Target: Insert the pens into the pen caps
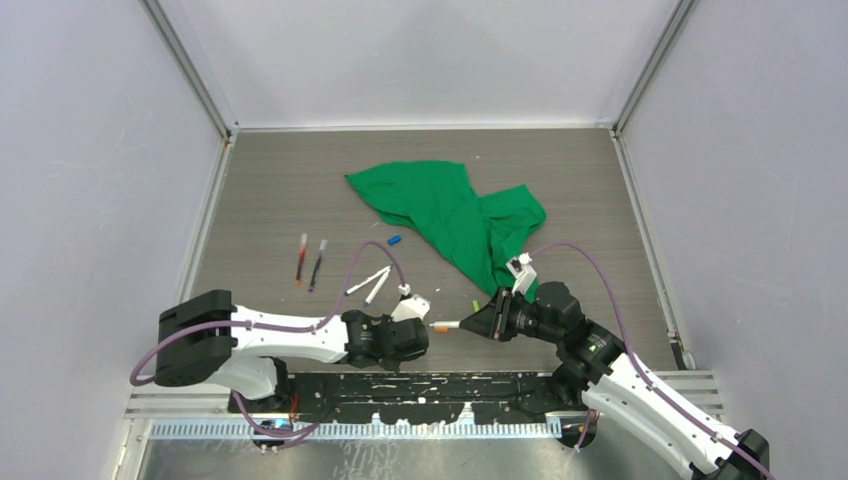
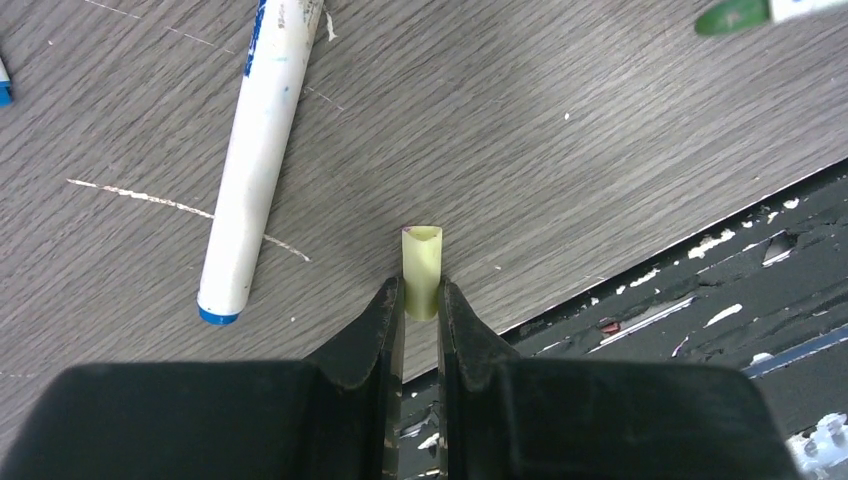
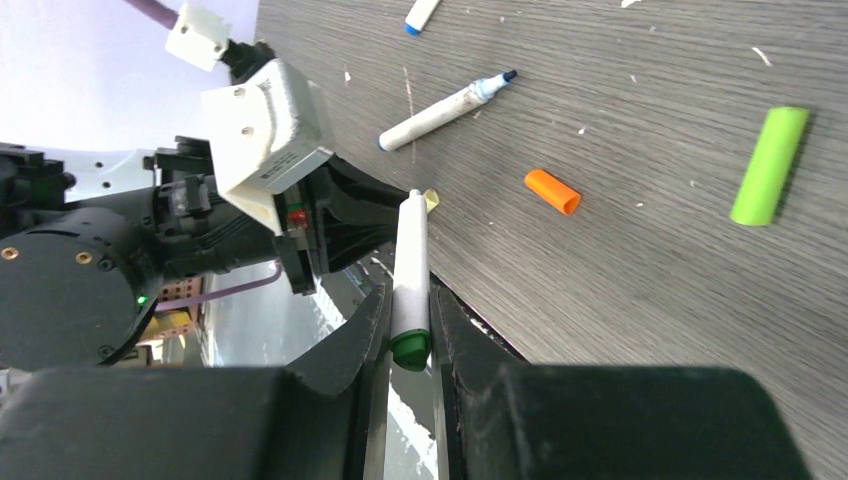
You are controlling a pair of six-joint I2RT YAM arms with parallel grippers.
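My left gripper is shut on a pale yellow pen cap (image 2: 422, 255); the cap's open end points away from the fingers. My right gripper is shut on a white pen (image 3: 409, 265) with a green end. In the left wrist view a green nib (image 2: 735, 15) shows at the top right, apart from the cap. From above, the held pen (image 1: 446, 324) points left toward the left arm. An orange cap (image 3: 552, 191) and a bright green cap (image 3: 769, 166) lie on the table.
A white, blue-tipped pen (image 3: 440, 116) lies uncapped beside the left gripper. Farther left are two slim pens (image 1: 301, 260); a blue cap (image 1: 394, 240) sits near the green cloth (image 1: 450, 215). The table's far left is clear.
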